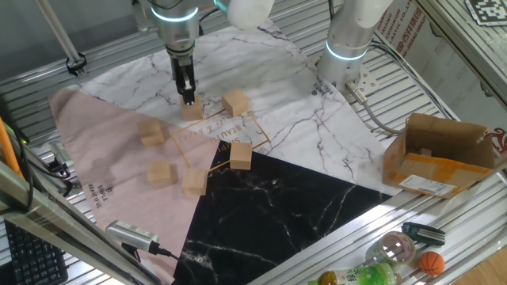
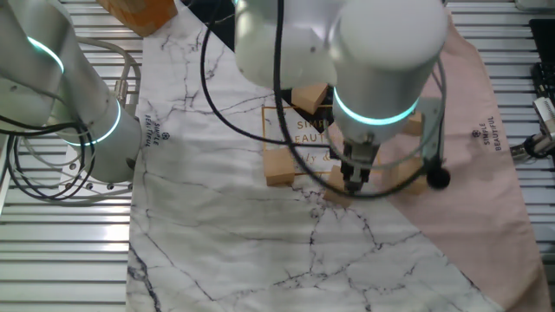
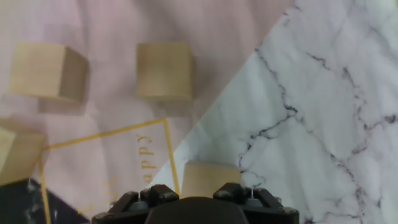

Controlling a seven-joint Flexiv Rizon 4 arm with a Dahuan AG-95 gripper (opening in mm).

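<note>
Several plain wooden cubes lie on the cloth. In exterior view 1 my gripper (image 1: pixel 188 96) points down at the rear cube (image 1: pixel 192 111), its tips just over or beside that cube. The wrist view shows the same cube (image 3: pixel 211 176) at the bottom edge, partly hidden by the gripper; the fingers (image 3: pixel 160 193) stand apart, so the gripper is open. Whether they touch the cube cannot be made out. Other cubes are a rear-right cube (image 1: pixel 235 102), a left cube (image 1: pixel 151 132), two front cubes (image 1: pixel 161 173), and one cube (image 1: pixel 241 156) by the black patch.
An open cardboard box (image 1: pixel 440 154) stands at the right, with something small inside. My own arm's base (image 1: pixel 346 59) rises at the back right. A bottle (image 1: pixel 360 275), a glass jar (image 1: pixel 396 247) and an orange ball (image 1: pixel 432 263) lie at the front right. The black cloth area is clear except for one cube at its rear corner.
</note>
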